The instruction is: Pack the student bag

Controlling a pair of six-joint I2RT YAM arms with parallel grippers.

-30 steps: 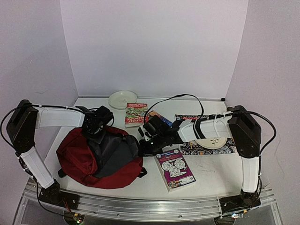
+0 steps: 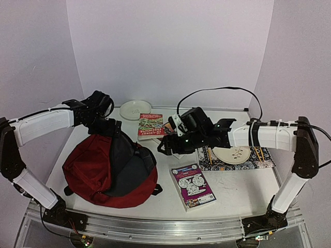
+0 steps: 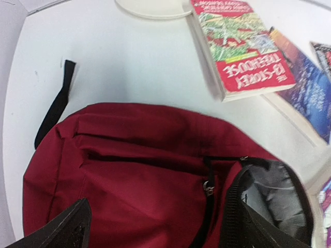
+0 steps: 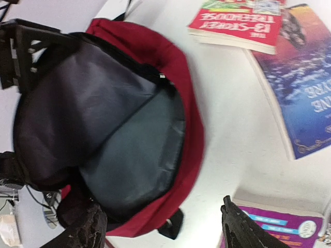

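Observation:
The red and dark grey bag (image 2: 88, 168) lies at the front left, its mouth spread open toward the right; its grey inside (image 4: 137, 150) looks empty in the visible part. Over the bag's back edge hovers my left gripper (image 2: 110, 129), its fingers wide apart, with a raised red flap near one finger in the left wrist view. To the right of the bag, above the table, my right gripper (image 2: 167, 145) is open and empty. A red book (image 2: 150, 127) overlaps a blue book (image 4: 305, 88) behind. A purple book (image 2: 194, 185) lies at front centre.
A white plate (image 2: 135, 109) rests at the back. On the right a patterned mat (image 2: 209, 164) carries another plate (image 2: 232, 155) and wooden utensils (image 2: 261, 154), partly under my right arm. Bare table shows between the bag and the purple book.
My left gripper has risen back and away from the bag's opening. The right one has drawn off the bag's right rim, moving right and up. The bag and books look unmoved.

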